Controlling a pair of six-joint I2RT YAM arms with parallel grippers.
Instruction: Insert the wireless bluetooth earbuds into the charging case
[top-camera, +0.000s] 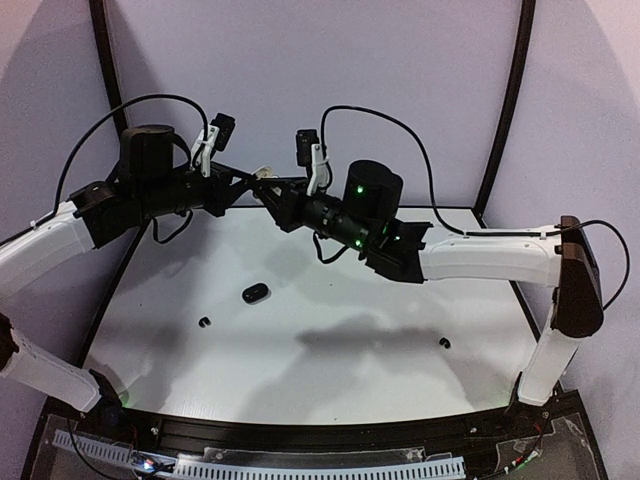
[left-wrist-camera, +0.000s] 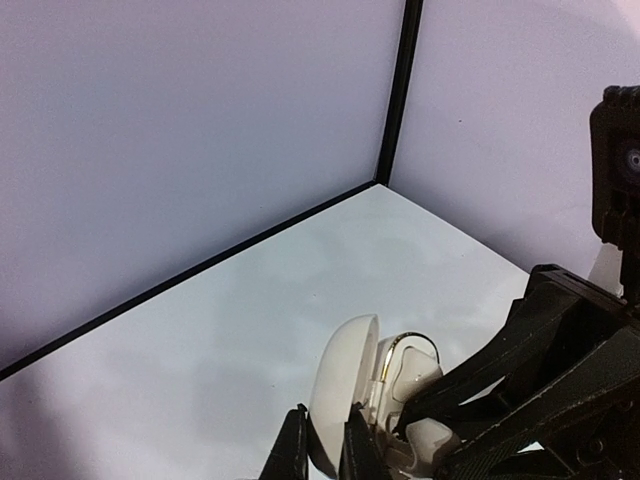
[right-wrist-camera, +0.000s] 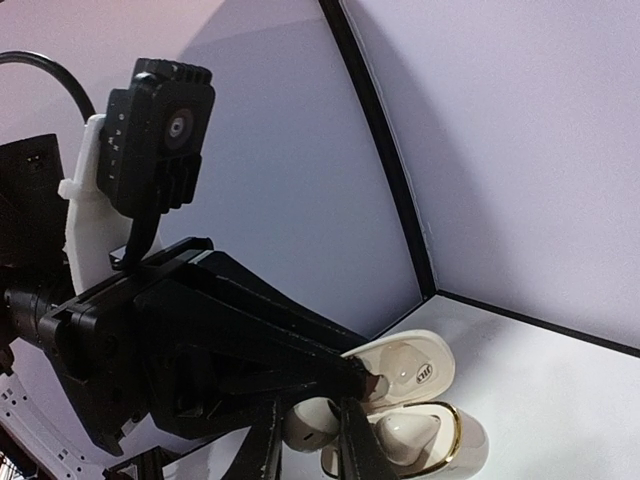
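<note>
A white charging case (left-wrist-camera: 345, 370) with a gold rim is held in the air where both grippers meet, lid raised. My left gripper is shut on the case, at the lid side in its own view. In the right wrist view the open lid (right-wrist-camera: 410, 355) shows above the case body (right-wrist-camera: 460, 450). My right gripper is shut on a white earbud (right-wrist-camera: 310, 420), held at the case's opening beside a white piece (right-wrist-camera: 405, 430) in the gold-rimmed body. Whether the held earbud is seated cannot be told.
On the white table below lie a black oblong case (top-camera: 255, 293) and small black pieces (top-camera: 204, 322) to either side. The rest of the tabletop (top-camera: 300, 380) is clear.
</note>
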